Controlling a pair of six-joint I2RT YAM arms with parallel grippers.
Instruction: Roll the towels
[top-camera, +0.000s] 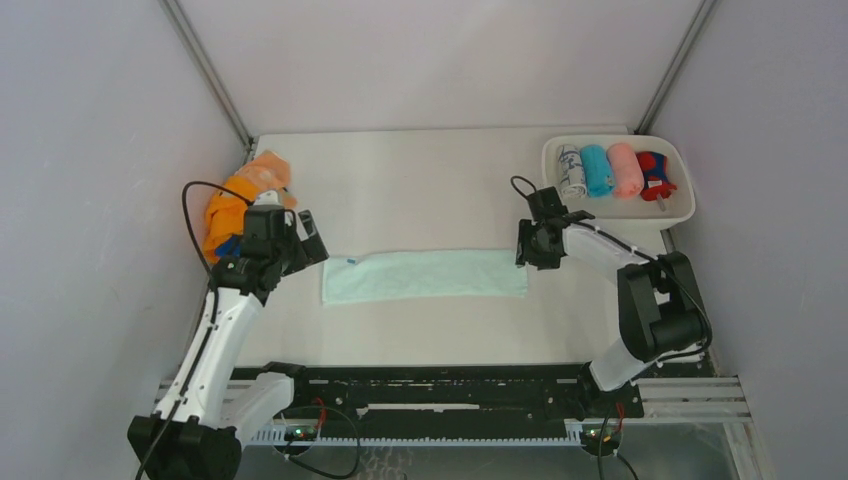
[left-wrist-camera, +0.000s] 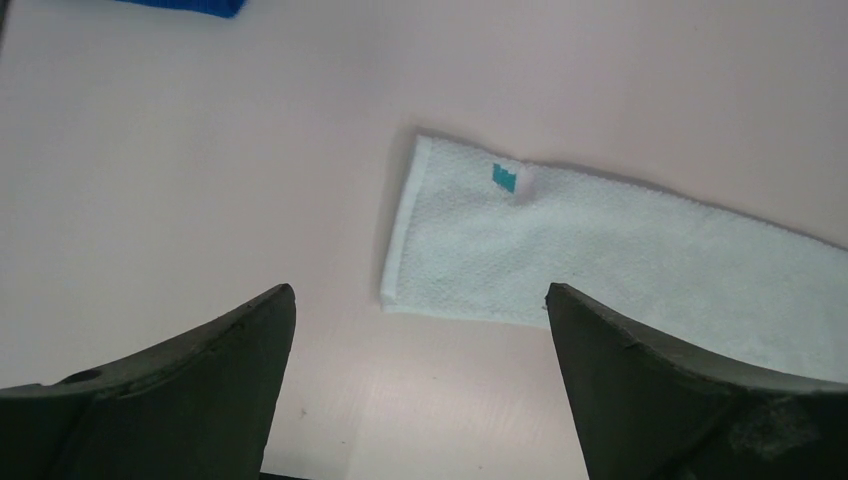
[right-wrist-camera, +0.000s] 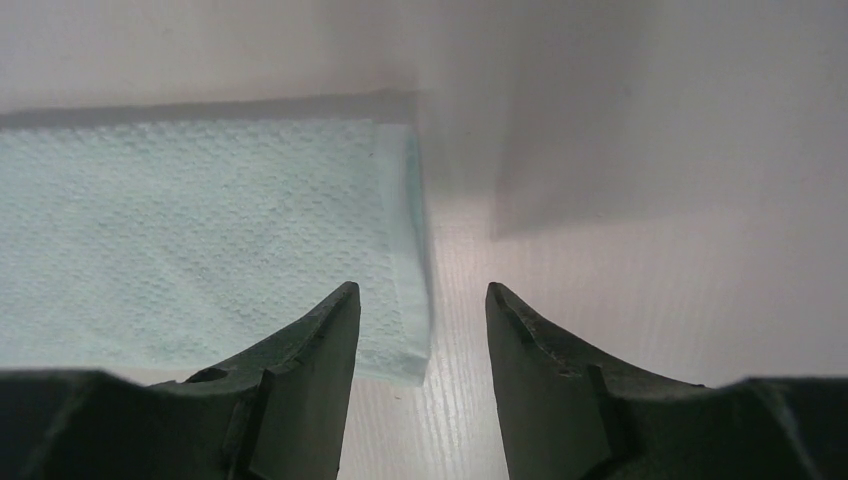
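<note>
A pale mint towel lies flat as a long strip across the middle of the table. In the left wrist view, its left end shows a small teal tag near the far edge. My left gripper stands open above that end, fingers apart and empty. At the other end, my right gripper is open too; the towel's right end shows below it, with a fold of its hem visible and nothing held.
A white bin at the back right holds several rolled towels, including a blue roll and a pink roll. A heap of orange towels lies at the left edge. The table's back middle is clear.
</note>
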